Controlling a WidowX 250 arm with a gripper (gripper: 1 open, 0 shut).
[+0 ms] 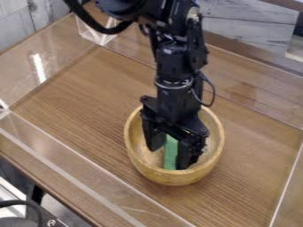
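Observation:
A black robot arm reaches down from the top middle to the gripper (173, 137), whose fingers are inside a tan round bowl (173, 176) at the lower middle. A green object (171, 152) lies in the bowl between or just behind the dark fingers, partly hidden by them. Whether the fingers are closed on it cannot be told.
The wooden table (66, 115) is clear to the left and right of the bowl. A clear plastic container (97, 25) stands at the back left, another clear item at the left edge. A pale board runs along the back right.

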